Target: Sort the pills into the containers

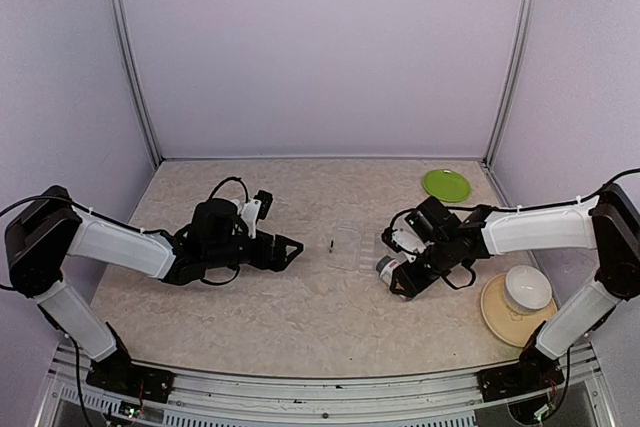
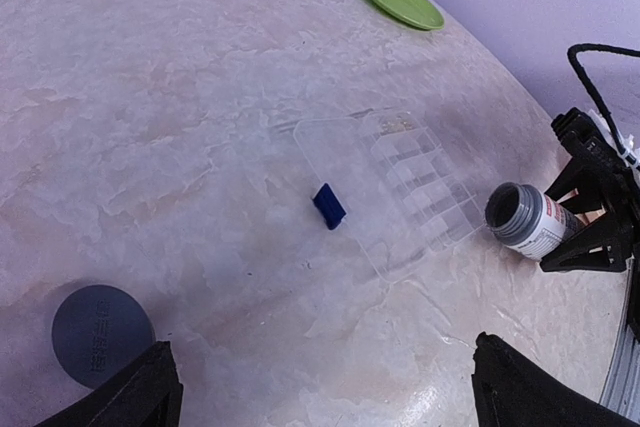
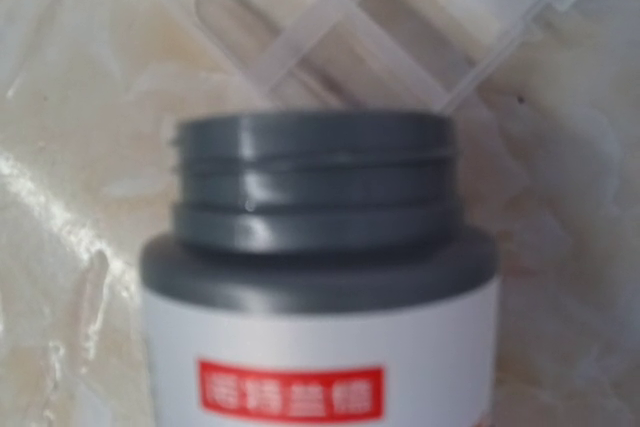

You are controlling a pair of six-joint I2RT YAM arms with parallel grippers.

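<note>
A pill bottle with a grey threaded neck and a white label (image 2: 543,230) is tilted, its uncapped mouth towards the clear pill box. My right gripper (image 1: 398,285) is shut on the bottle; its fingers (image 2: 580,250) show around the label in the left wrist view. The same bottle (image 3: 318,282) fills the lower right wrist view, hiding that gripper's fingers. The clear compartment box (image 2: 415,182) lies open on the table beside the bottle mouth, its lid laid out to the left. No pills show in it. My left gripper stands open and empty.
A dark round cap (image 2: 102,335) lies on the table near the left gripper. A green plate (image 1: 446,185) is at the back right, and a white bowl (image 1: 527,288) on a round wooden board (image 1: 497,313) at the front right. The front middle is clear.
</note>
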